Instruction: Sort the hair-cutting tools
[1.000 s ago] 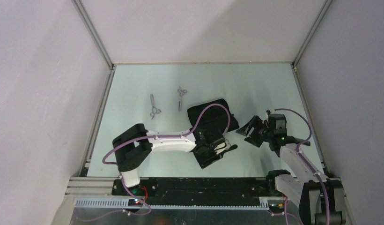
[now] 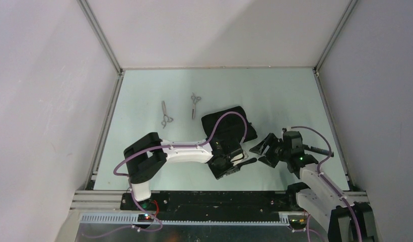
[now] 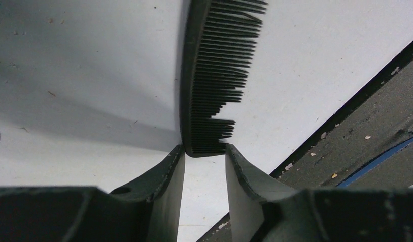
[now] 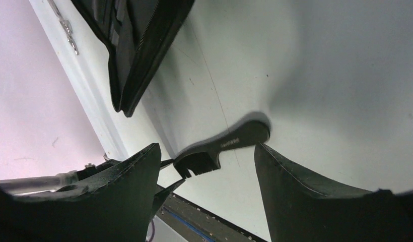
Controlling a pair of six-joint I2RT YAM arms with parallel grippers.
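A black comb (image 3: 194, 85) has its toothed end between the fingertips of my left gripper, which touch both its edges. Shadow beside it suggests that it is slightly off the table. Its handle (image 2: 250, 161) pokes out past the left gripper in the top view. My right gripper is open, facing the comb's handle (image 4: 252, 133), with no contact visible. Two pairs of silver scissors (image 2: 165, 120) lie at the left back. A black zip pouch (image 2: 224, 118) lies in mid-table, partly hidden by the left arm.
Behind the right arm a dark, slim tool (image 2: 318, 149) lies near the right edge. The front table edge runs close to both arms. Free room lies at the back right and far left of the white table.
My right gripper has come forward and left, toward the comb's handle. The handle has shifted slightly. My left arm has barely moved, and the scissors and pouch stay put.
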